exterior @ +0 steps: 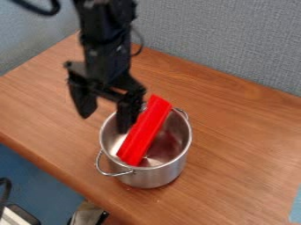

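Observation:
A red bar-like object (146, 132) lies tilted inside a steel pot (159, 172) with wire handles, its upper end resting near the back of the rim. The black gripper (108, 108) hangs open just left of the red object's upper end, over the back-left of the pot. It is somewhat blurred, and whether it touches the pot or the object cannot be told.
The wooden table (238, 141) is clear to the right and at the far left. A grey panelled wall (223, 39) runs behind it. Beyond the front-left edge are a blue surface and some dark equipment with cables.

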